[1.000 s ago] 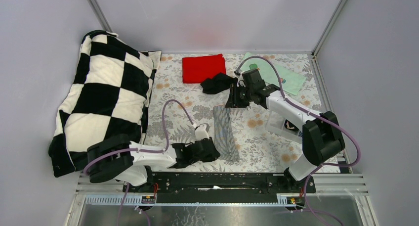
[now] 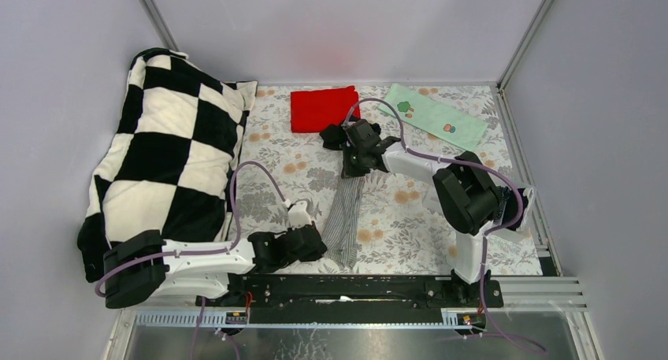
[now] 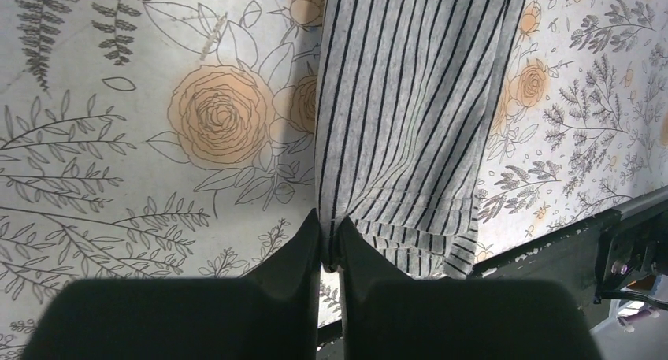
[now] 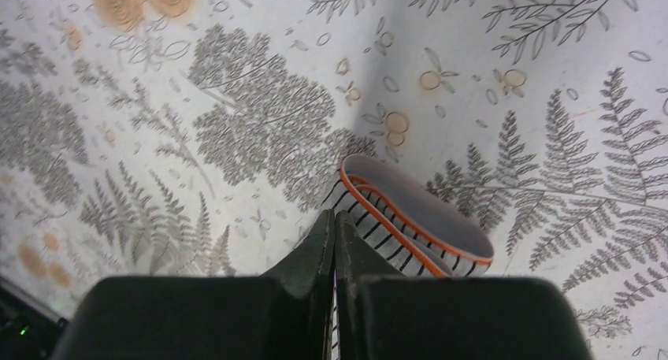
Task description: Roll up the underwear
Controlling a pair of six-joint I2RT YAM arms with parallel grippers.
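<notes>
The grey underwear with black stripes (image 2: 343,218) lies folded into a long strip down the middle of the table. At its near end my left gripper is shut on the left edge, the cloth bunching where it is pinched. Over the far end stands my right gripper, shut, its tips at the orange-trimmed waistband (image 4: 394,222). Striped cloth shows below and around those fingers, but whether any is pinched cannot be made out. The right arm hides the strip's far end in the top view.
A red cloth (image 2: 319,110), a black cloth (image 2: 332,136) and a green cloth (image 2: 433,117) lie at the back. The checkered blanket (image 2: 173,151) fills the left side. A white container (image 2: 512,232) sits at the right, partly behind the right arm.
My left gripper has moved left and slightly nearer, pulling the underwear's near end along. The right gripper has come left and slightly down over the far end, and its fingers have shut.
</notes>
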